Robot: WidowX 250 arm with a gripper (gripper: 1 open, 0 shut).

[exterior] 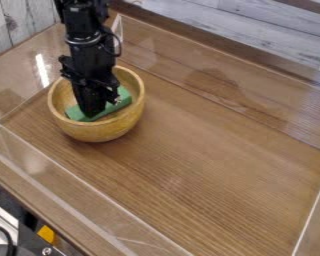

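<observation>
A yellow-orange bowl (100, 128) sits on the wooden table toward the upper left. In it lies a green block (112, 104), partly hidden by my black gripper (91, 108), which reaches down from above into the bowl over the block. The fingers are dark and bunched over the block, and whether anything is between them is hidden.
The wooden table (223, 160) is clear to the right and in front of the bowl. A pale wall or board runs along the back right, and there is an edge along the left with cables below.
</observation>
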